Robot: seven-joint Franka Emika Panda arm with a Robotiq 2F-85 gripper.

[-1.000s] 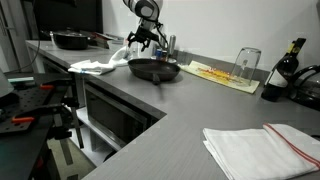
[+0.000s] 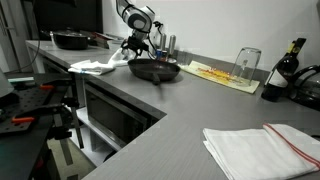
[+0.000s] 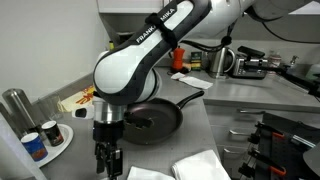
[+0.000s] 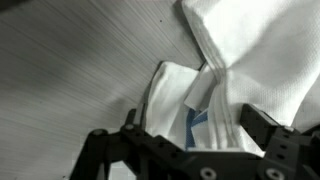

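Observation:
In the wrist view, a crumpled white cloth (image 4: 265, 65) with a blue patch lies beneath my gripper. The fingers stand apart, and a fold of the cloth shows between them. Exterior view 1 has the gripper (image 2: 130, 45) low at the far end of the counter, behind the black pan (image 2: 153, 69), near the rumpled white cloth (image 2: 92, 67). From the other side, the gripper (image 3: 106, 155) points down at the lower left, where white cloth (image 3: 148, 174) shows near it. Whether the fingers touch the cloth I cannot tell.
A folded white towel (image 2: 262, 150) with a red stripe lies on the near counter. A clear glass jar (image 2: 245, 65), a dark bottle (image 2: 283, 70) and a yellow patterned cloth (image 2: 210, 73) line the wall. The counter's middle is clear.
The arm and gripper have come down toward the counter at the far end. The pan and the folded towel have stayed in place.

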